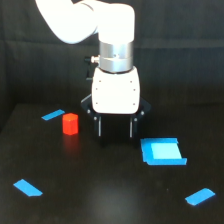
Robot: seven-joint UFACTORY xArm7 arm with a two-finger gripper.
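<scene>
A small red block (70, 124) sits on the black tabletop, left of the arm. My gripper (116, 127), a white hand with dark fingers, points down right of the block and apart from it. The two fingers stand wide apart against the dark background, and nothing shows between them. On the right lies a pale blue-white square (166, 151) framed by blue tape (146, 151).
Blue tape strips mark the table at far left (52, 115), front left (28, 188) and front right (200, 197). A dark curtain (180, 50) hangs behind. The front middle of the table is clear.
</scene>
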